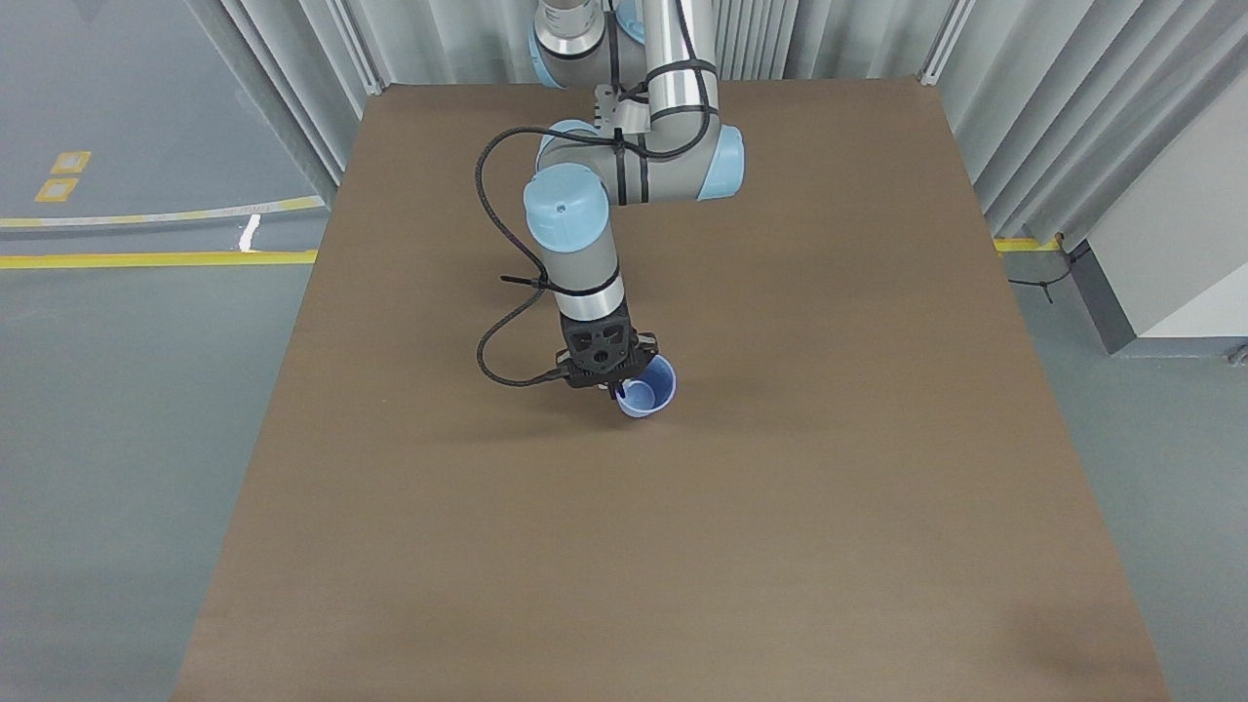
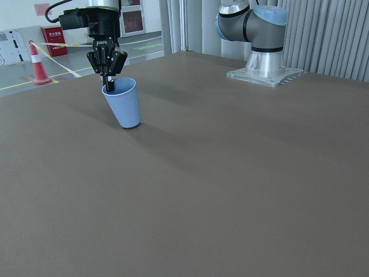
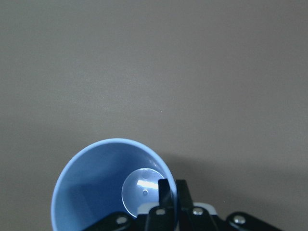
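A light blue cup (image 1: 651,381) stands slightly tilted near the middle of the table, seen also in the left view as a ribbed tumbler (image 2: 123,107). My gripper is shut on the right-hand side of the cup's rim, one finger inside and one outside, as the wrist view shows. In the front view the black gripper body (image 1: 599,351) partly covers the cup; in the left view it points down into the cup's top.
The brown table (image 1: 819,491) is otherwise bare around the cup. The robot's base (image 2: 265,72) stands at the table's back edge, with grey curtains behind it. The floor lies beyond both side edges.
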